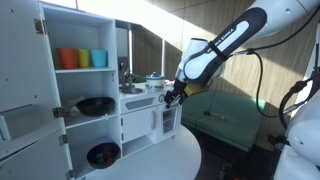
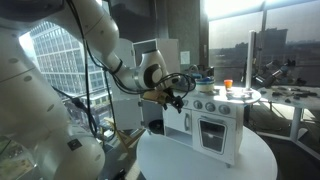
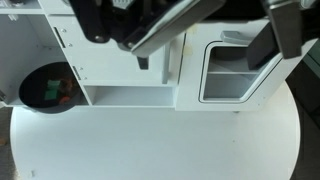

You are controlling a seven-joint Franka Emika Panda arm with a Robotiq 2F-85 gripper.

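Note:
My gripper (image 1: 177,99) hangs in front of the white toy kitchen, near the knobs and oven side of its front. In the wrist view the gripper is open, its fingers wide apart with nothing seen between them. Below and beyond lies the oven door (image 3: 228,75) with its window, shut. Left of it is a white cabinet door (image 3: 105,62). A dark pan (image 3: 38,98) with green and red pieces inside sits on the low shelf at the left.
On the upper shelf stand coloured cups (image 1: 82,57); a black pan (image 1: 97,106) rests on the middle shelf. A lidded pot (image 1: 154,80) stands on the stovetop and an orange cup (image 2: 228,85) on the counter. The white round table (image 3: 150,150) is clear in front.

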